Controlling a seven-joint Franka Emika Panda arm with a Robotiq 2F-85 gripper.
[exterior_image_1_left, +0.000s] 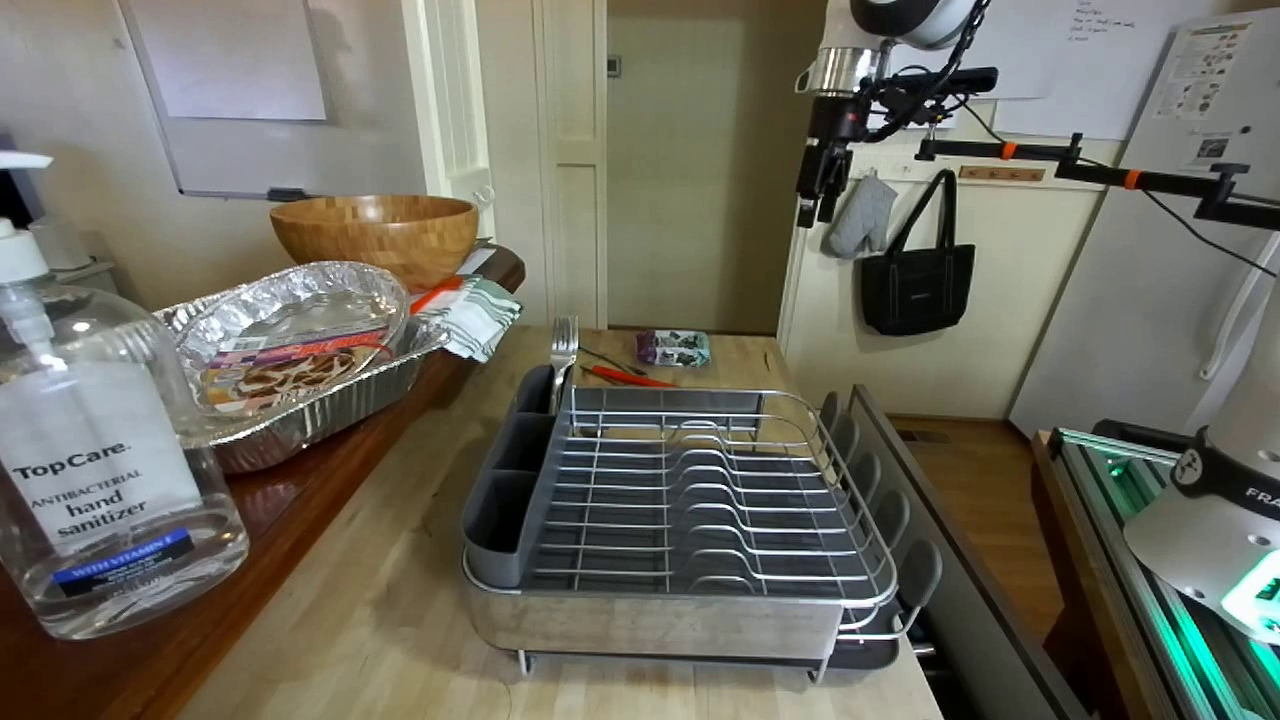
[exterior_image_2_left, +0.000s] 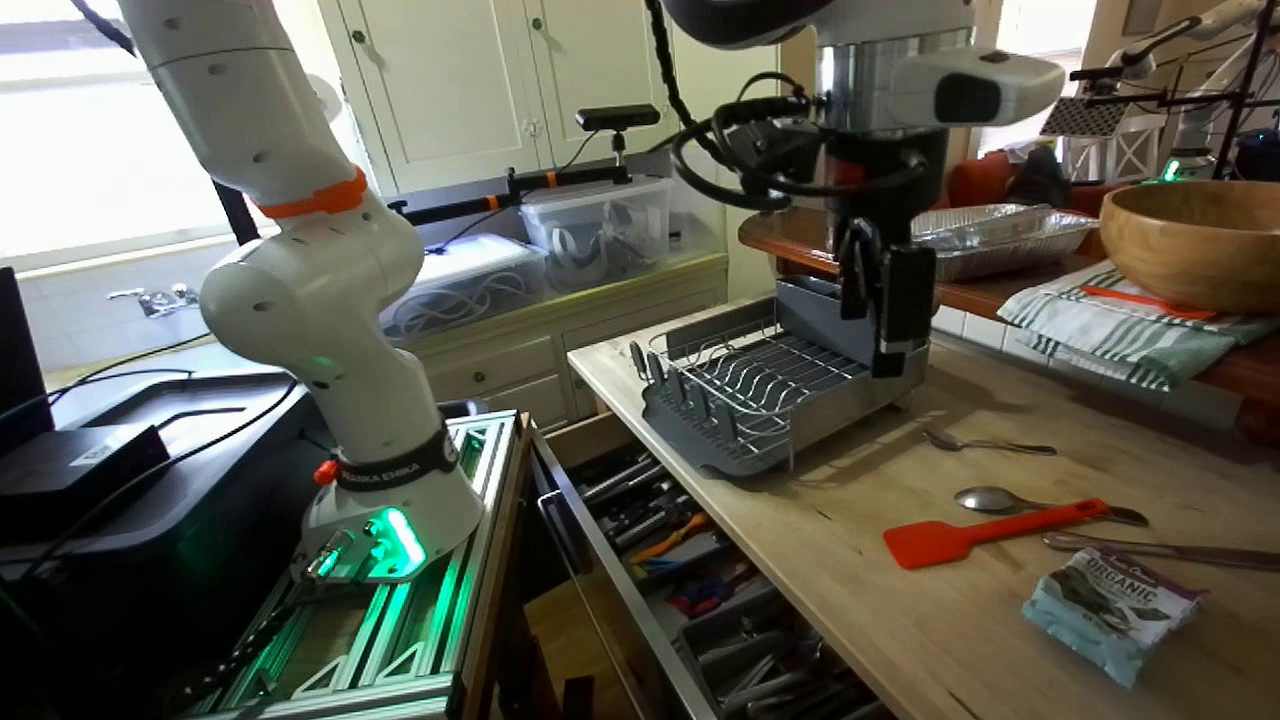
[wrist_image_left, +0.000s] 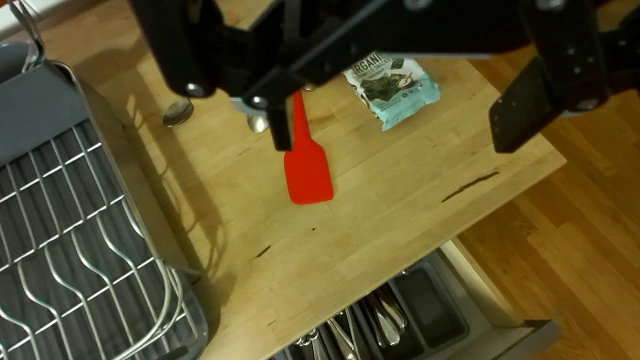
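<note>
High over the counter hangs my gripper, open, with nothing between its fingers. Below it in the wrist view lies a red spatula, flat on the wood, its handle partly hidden by a finger. Two spoons show in exterior view 2: a smaller spoon near the rack and a larger spoon partly beneath the spatula's handle. Another utensil handle lies beside them. A snack packet rests near the counter's end. The dish rack is empty except for a fork upright in its caddy.
An open drawer full of cutlery runs along the counter's side. A raised ledge on the other side bears a wooden bowl, foil trays, a striped towel and a sanitizer bottle. Bare wood surrounds the spatula's blade.
</note>
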